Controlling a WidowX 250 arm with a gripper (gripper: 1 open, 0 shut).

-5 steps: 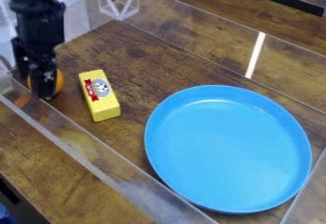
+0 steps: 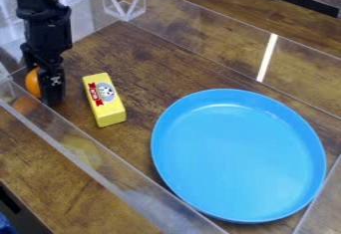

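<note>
The black gripper is at the left wall of the clear-sided enclosure, pointing down with its fingers around or just over an orange round object, which is partly hidden by the fingers and the plastic wall. The detail of the fingertips is hard to make out; they look open. A yellow box with a red label and a cartoon face lies to the right of the gripper, apart from it.
A large blue plate takes up the lower right of the wooden floor. Transparent walls run along the left and lower left. The upper middle of the floor is clear.
Over the last second the gripper has moved slightly at the left wall around the orange object. The yellow box and blue plate are unchanged.
</note>
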